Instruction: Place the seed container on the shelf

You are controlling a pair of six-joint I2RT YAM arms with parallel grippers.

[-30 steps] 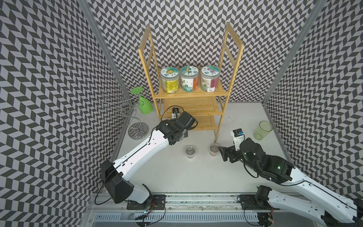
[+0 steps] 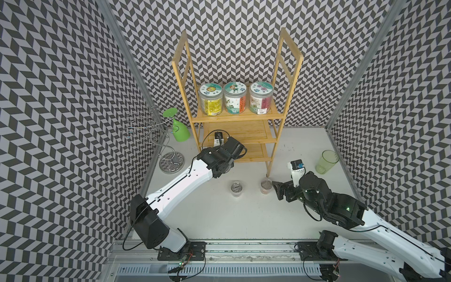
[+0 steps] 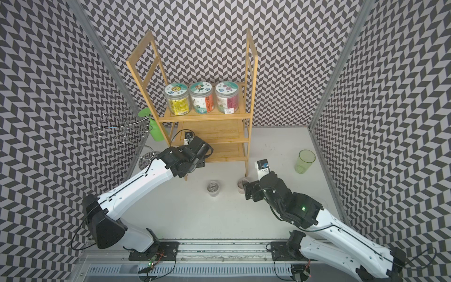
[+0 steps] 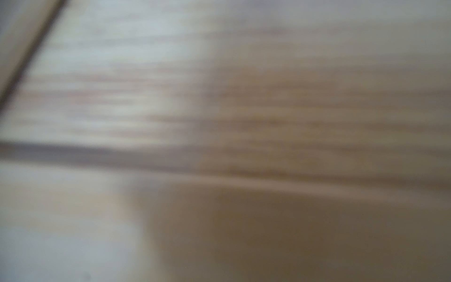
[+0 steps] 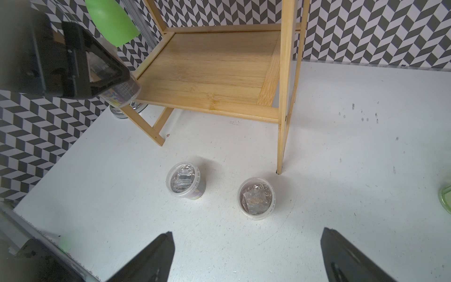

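Note:
My left gripper is at the front left of the wooden shelf [image 5: 211, 70], holding or touching a clear seed container [image 5: 119, 96] at the shelf edge; whether it is open or shut is unclear. The left wrist view shows only blurred wood. Two lidded clear containers stand on the white table before the shelf, one [image 5: 185, 181] at left, another [image 5: 256, 199] near the shelf's right leg. My right gripper is open and empty, above the table at front right.
Three large printed tubs [image 2: 235, 101] fill the top shelf. A green watering can [image 2: 180, 131] and wire stand [image 2: 171, 162] are left of the shelf, a green glass [image 2: 327, 161] at right. The table's right side is mostly clear.
The left arm has shifted slightly toward the right compared with one second ago, staying at the shelf. The right arm is nearly unchanged.

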